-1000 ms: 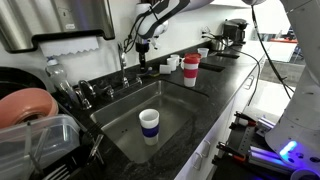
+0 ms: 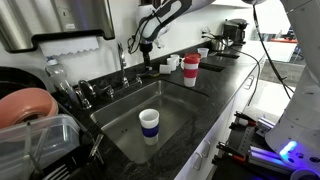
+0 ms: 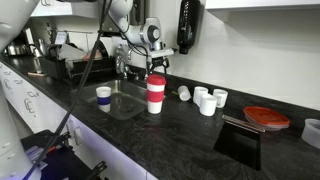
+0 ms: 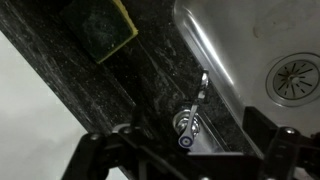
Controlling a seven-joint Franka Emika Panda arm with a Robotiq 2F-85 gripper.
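Observation:
My gripper [image 2: 137, 46] hangs over the counter behind the far end of the sink, well above its surface. In the wrist view the gripper is open, its dark fingers wide apart with nothing held between them. Below it a chrome faucet [image 4: 188, 125] shows between the fingers, beside the steel sink [image 4: 235, 75] with its round drain. A yellow-edged sponge [image 4: 102, 25] with a dark top lies on the black counter at upper left. In exterior view 2 the gripper [image 3: 160, 60] is small and its fingertips are hard to make out.
A white cup with a dark band [image 2: 150, 122] stands at the sink's near edge. A tall red-and-white cup [image 3: 155, 93] stands on the counter, with several white mugs [image 3: 208, 104] farther along. A red-lidded food container [image 3: 266, 118] and a dark tray [image 3: 238, 142] lie beyond. A dish rack [image 2: 50, 148] borders the sink.

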